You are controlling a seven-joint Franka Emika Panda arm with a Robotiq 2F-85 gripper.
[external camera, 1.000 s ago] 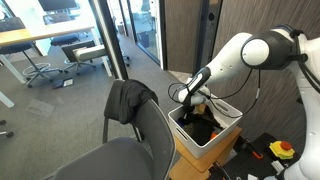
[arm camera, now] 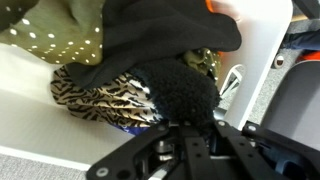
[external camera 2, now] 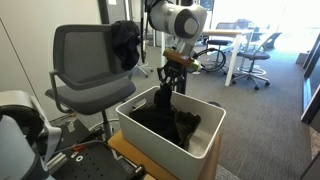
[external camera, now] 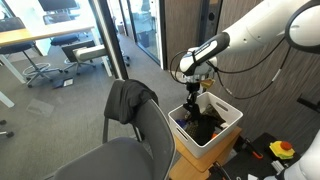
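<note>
A black fuzzy cloth [arm camera: 180, 88] rises toward my gripper, which is shut on it at the bottom of the wrist view. In exterior view 2 the gripper [external camera 2: 168, 82] is above the white box [external camera 2: 190, 158], with dark cloth [external camera 2: 163, 98] hanging below it. Exterior view 1 shows the gripper [external camera: 193, 92] over the box's far left side. Inside the box lie a smooth black cloth [arm camera: 160, 32], an olive dotted cloth [arm camera: 50, 28] and a tiger-striped cloth [arm camera: 105, 98]. The fingertips are largely hidden by the fuzzy cloth.
The box stands on a wooden table [external camera: 186, 168]. An office chair [external camera: 112, 160] with a dark garment [external camera: 122, 100] over its back stands close by. A brown wood wall panel [external camera: 265, 60] is behind the arm.
My gripper has risen from inside the box, and dark cloth has come up with it. The arm's elbow has moved up and to the right. The box and chair have stayed put.
</note>
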